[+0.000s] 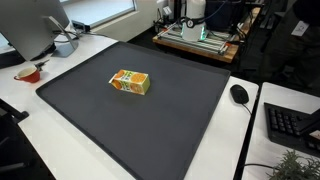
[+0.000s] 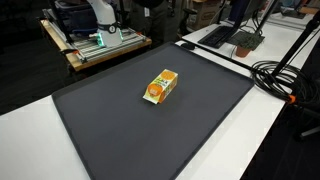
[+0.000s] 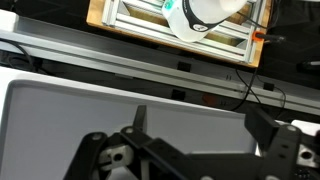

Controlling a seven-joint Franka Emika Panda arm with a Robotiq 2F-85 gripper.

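An orange-and-white juice carton (image 1: 130, 82) lies on its side on the dark grey board (image 1: 120, 130), left of and behind the board's middle. Exterior view 2 shows the same carton (image 2: 161, 87) with its printed orange end facing the camera. In the wrist view my gripper stands open over the board, its dark fingers wide apart and only bare grey surface between them. The carton is not seen in the wrist view, and neither exterior view shows the gripper.
A red cup (image 1: 29, 74) is beyond the board's left edge. On the right are a black mouse (image 1: 239, 95) and a keyboard (image 1: 295, 127). Coiled black cable (image 2: 282, 80) lies beside the board. Most of the board is bare.
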